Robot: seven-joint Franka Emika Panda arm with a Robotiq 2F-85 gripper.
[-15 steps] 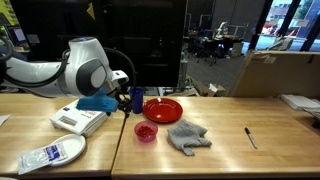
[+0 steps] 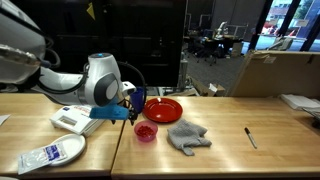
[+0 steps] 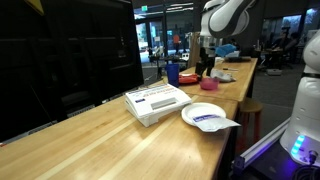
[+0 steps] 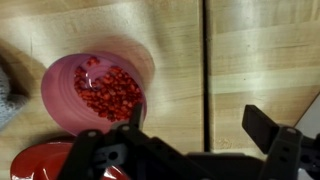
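In the wrist view my gripper stands open, its two dark fingers wide apart with only bare wood between them. Left of it is a pink bowl holding many small red pieces. In exterior view 1 the gripper hangs over the table just left of that bowl. A red plate lies behind the bowl, and a crumpled grey cloth lies to its right. Partly hidden behind the arm is a dark blue cup.
A white boxy device and a white plate with a packet occupy the table's left part. A dark pen lies far right, amid clear wood. A dark seam crosses the tabletop.
The arm has moved right and somewhat lower in exterior view 1, bringing the gripper closer to the pink bowl. Bowl, plates and cloth stay where they were.
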